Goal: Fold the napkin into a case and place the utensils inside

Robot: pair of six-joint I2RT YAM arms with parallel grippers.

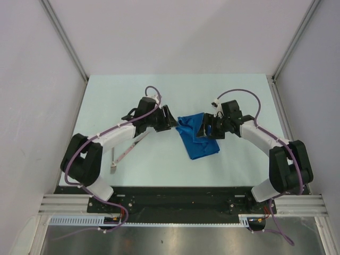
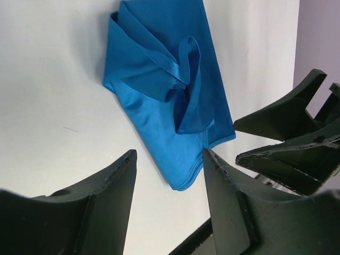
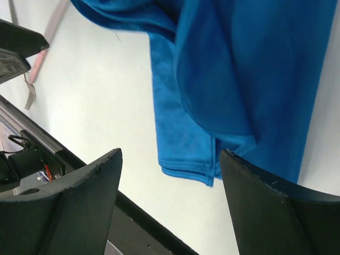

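The blue napkin (image 1: 196,149) lies folded and rumpled mid-table, with a crumpled flap (image 2: 143,79) along its upper part and over its middle. My left gripper (image 1: 166,119) is open just left of the napkin, nothing between its fingers. My right gripper (image 1: 207,127) hangs open above the napkin's right part, also empty; in the right wrist view its fingers frame the lower folded edge (image 3: 186,164). The utensils lie left of the napkin: a pink-handled utensil (image 1: 126,152) and a metal one (image 1: 113,166), partly hidden behind my left arm in the top view.
The white table is clear in front of the napkin (image 1: 159,170) and at the back (image 1: 133,85). A dark strip (image 1: 175,194) runs along the front edge. Grey walls stand at the sides.
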